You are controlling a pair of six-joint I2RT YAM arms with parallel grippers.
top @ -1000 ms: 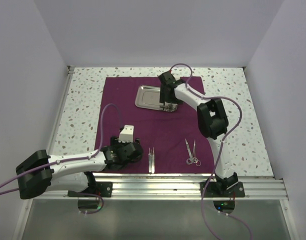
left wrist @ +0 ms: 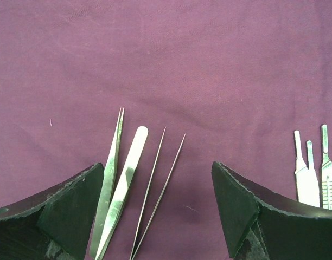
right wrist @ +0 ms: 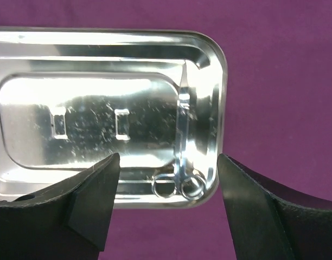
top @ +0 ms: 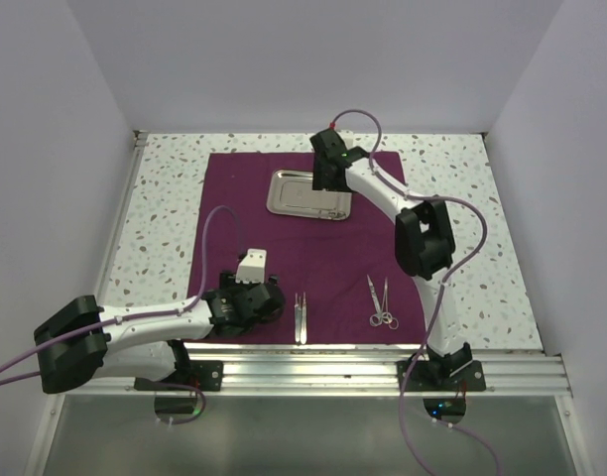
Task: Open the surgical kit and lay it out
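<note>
A steel tray sits at the back of the purple cloth. My right gripper is over its right end, fingers apart with nothing held. Ringed scissors or forceps lie along that end inside the tray. My left gripper stands open at front left, above pointed tweezers, a flat-ended instrument and thin tweezers. Scalpel handles lie to their right, at front centre in the top view.
Two ringed instruments, scissors and another, lie at front right of the cloth. The middle of the cloth is clear. Speckled table borders it.
My right gripper has moved back and slightly left, away from the tray's front edge, uncovering more of the instrument inside. My left arm is still.
</note>
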